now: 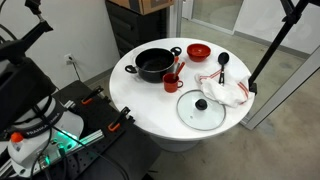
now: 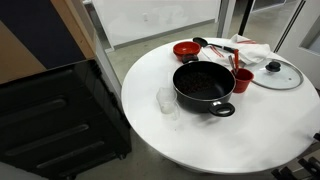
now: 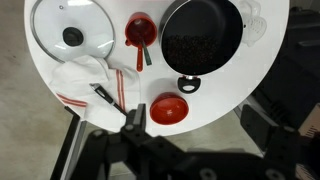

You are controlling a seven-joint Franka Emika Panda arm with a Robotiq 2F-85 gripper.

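My gripper shows at the bottom of the wrist view, its dark fingers point(image 3: 259, 130) wide apart, so it is open and empty. Beyond it lies the round white table point(image 1: 150, 118). A black two-handled pot point(image 1: 155, 65) stands there with dark small bits point(image 3: 190, 47) in its bottom. Beside the pot, a red mug point(image 1: 173, 86) holds red-handled utensils point(image 2: 235, 63). A red bowl point(image 1: 199, 51) sits near the far edge. On a white cloth with red stripes point(image 1: 232, 92) rests a black ladle or spoon point(image 1: 223, 62).
A glass lid with a black knob point(image 1: 202, 104) lies flat on the table. A clear plastic or glass item point(image 2: 166, 102) is near the pot. A black drawer unit point(image 2: 60, 120) stands beside the table. The table's front part is bare.
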